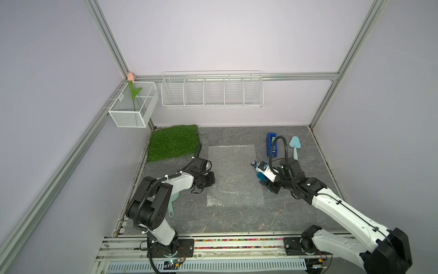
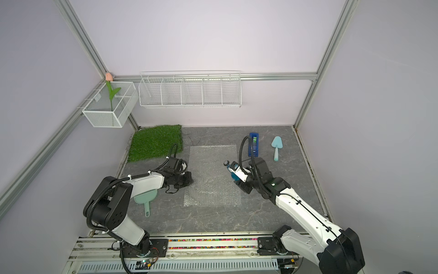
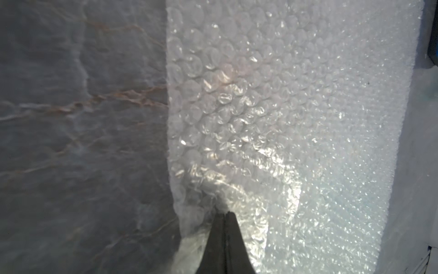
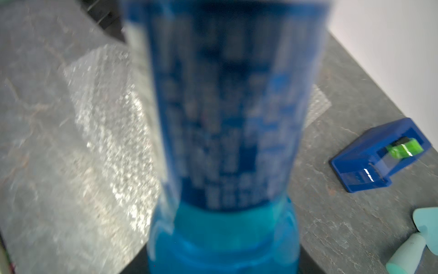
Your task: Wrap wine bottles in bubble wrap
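A sheet of bubble wrap point(image 1: 232, 173) lies flat on the middle of the grey table. My left gripper is shut, its tips down at the sheet's left edge, where the plastic looks slightly rumpled; whether any film is between them is hidden. A blue bottle point(image 4: 223, 137) with a dark label fills the middle of the right wrist view. My right gripper point(image 1: 264, 178) is shut on it, holding it tilted at the right side of the sheet.
A blue holder point(image 2: 253, 145) and a light-blue scoop point(image 2: 277, 143) lie at the back right. A grass mat point(image 2: 152, 141) is at the back left, a green dustpan point(image 2: 146, 196) at the front left. Wire baskets point(image 2: 189, 91) hang on the back wall.
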